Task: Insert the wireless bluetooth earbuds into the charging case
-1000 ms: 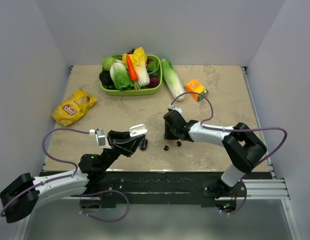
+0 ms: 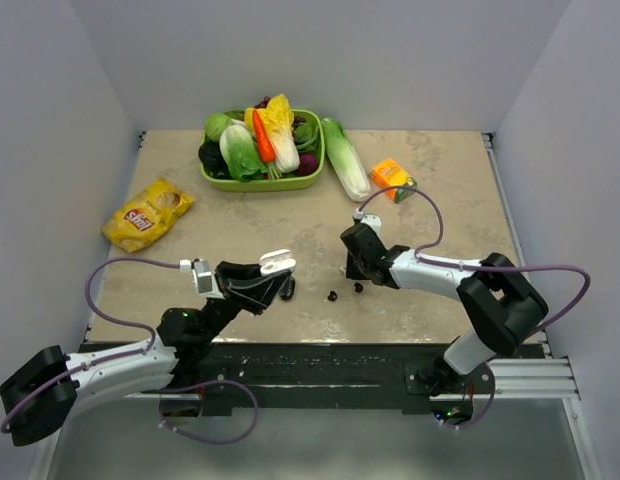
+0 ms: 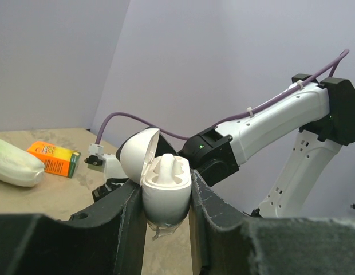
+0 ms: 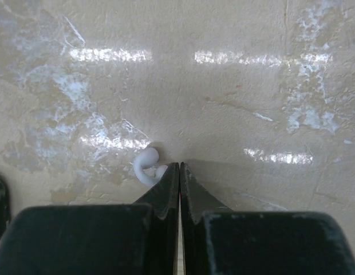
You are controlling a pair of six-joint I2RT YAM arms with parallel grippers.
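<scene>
The white charging case point(image 3: 166, 197) is held with its rounded lid up, my left gripper shut on its body. A raised white piece shows inside the case; whether it is an earbud, I cannot tell. From the top, the case point(image 2: 277, 262) is above the table's front half. A white earbud point(image 4: 148, 163) lies on the table in the right wrist view, just left of my right gripper's point(image 4: 182, 165) tips. Those tips are shut together with nothing visible between them, and one partly covers the earbud's end. Whether they touch it is unclear.
Two small black pieces point(image 2: 332, 296) and a larger black object point(image 2: 287, 289) lie near the front. A green vegetable basket point(image 2: 225, 184), a cabbage point(image 2: 345, 160), an orange-yellow carton point(image 2: 393, 180) and a chip bag point(image 2: 148, 215) stand farther back or left. Free table lies right of centre.
Over the last second my right gripper has moved farther right. Its fingers closed just beside the white earbud on the table and did not catch it. The left arm and the case look nearly unchanged.
</scene>
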